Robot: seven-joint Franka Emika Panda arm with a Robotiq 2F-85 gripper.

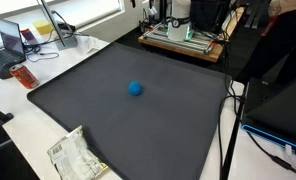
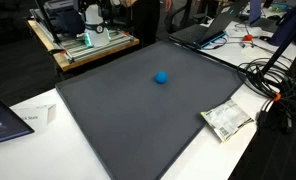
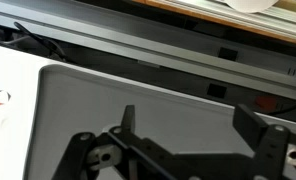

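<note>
A small round blue object (image 1: pixel 135 88) (image 2: pixel 161 77) rests on the dark grey mat (image 1: pixel 98 120) (image 2: pixel 138 125), toward its far side. No part of it shows in the wrist view. My gripper is open there, its two dark fingers (image 3: pixel 246 124) wide apart with nothing between them. Below it lie the mat's edge and a dark gap. Both exterior views cut off most of the arm at the top, so the fingers cannot be made out clearly there.
A crumpled packet (image 1: pixel 76 157) (image 2: pixel 228 118) lies beside the mat. An orange-red can (image 1: pixel 24 76) stands near a laptop (image 1: pixel 13 38). Cables (image 2: pixel 273 80) run along the table's side. Around the blue object the mat is bare.
</note>
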